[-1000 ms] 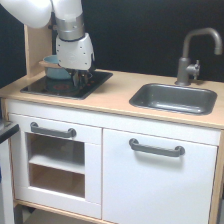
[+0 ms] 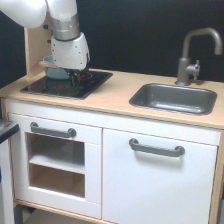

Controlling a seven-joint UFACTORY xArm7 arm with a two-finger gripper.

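A white robot arm (image 2: 68, 40) reaches down from the top left over a black stovetop (image 2: 55, 87) of a toy kitchen. Its gripper (image 2: 80, 75) is low at the back of the stovetop, beside a light blue pot (image 2: 56, 73). The dark fingers are small and partly blend into the stovetop, so their state and anything between them is unclear.
A steel sink (image 2: 173, 98) with a tap (image 2: 187, 62) is on the right of the wooden counter (image 2: 125, 90). Below are an open-fronted compartment and a white door (image 2: 155, 175). The counter between stovetop and sink is clear.
The arm and gripper have shifted very slightly; the pot looks nearly unchanged.
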